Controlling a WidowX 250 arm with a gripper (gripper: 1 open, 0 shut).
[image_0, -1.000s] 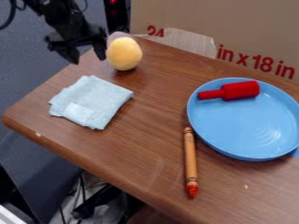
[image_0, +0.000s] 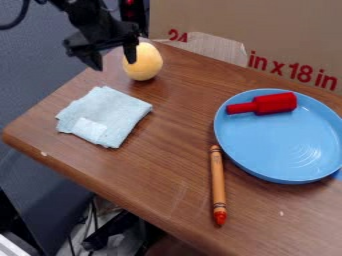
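Note:
My black gripper (image_0: 110, 52) is at the top left, fingers pointing down, just left of and above a pale yellow round object (image_0: 143, 66) on the wooden table. It looks open, with nothing seen between its fingers. A folded light blue cloth (image_0: 100, 118) lies in front of it. On the right, a blue plate (image_0: 287, 150) holds a red cylindrical object with a handle (image_0: 274, 103). An orange crayon (image_0: 218, 185) lies left of the plate.
A cardboard box (image_0: 254, 30) stands along the back. The table's left edge drops to a grey floor area. The middle of the table (image_0: 167, 145) is clear.
My gripper has moved right, toward the yellow object. The things on the table look unmoved.

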